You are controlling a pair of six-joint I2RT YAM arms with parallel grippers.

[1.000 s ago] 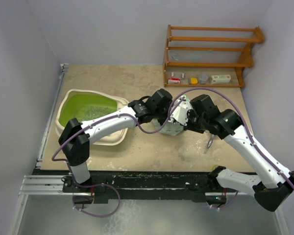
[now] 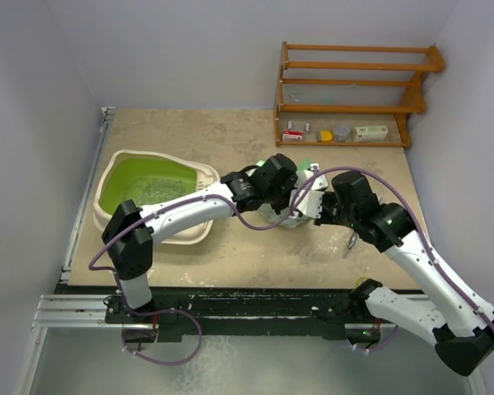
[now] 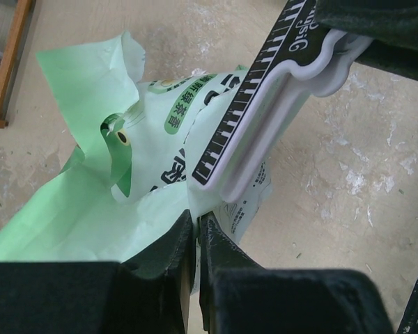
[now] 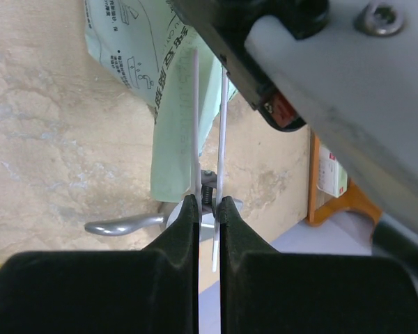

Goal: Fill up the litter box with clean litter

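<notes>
The pale green litter bag (image 3: 97,229) stands crumpled mid-table, its top torn or folded open. My left gripper is shut on the bag's upper film. A white clip with a piano-key print (image 3: 244,118) sits beside it at the bag. My right gripper is shut on this thin white clip with a metal spring, seen edge-on above the bag (image 4: 171,139). In the top view both arms meet over the bag, hiding much of it. The litter box (image 2: 114,173), green inside with some granules, stands at the left.
A wooden shelf (image 2: 337,109) with small items stands at the back right. A metal scoop-like tool (image 4: 125,226) lies on the table under my right gripper. The table's front middle is clear.
My right arm has shifted slightly toward the front, its elbow lower in the top view. My left gripper has moved slightly right at the bag.
</notes>
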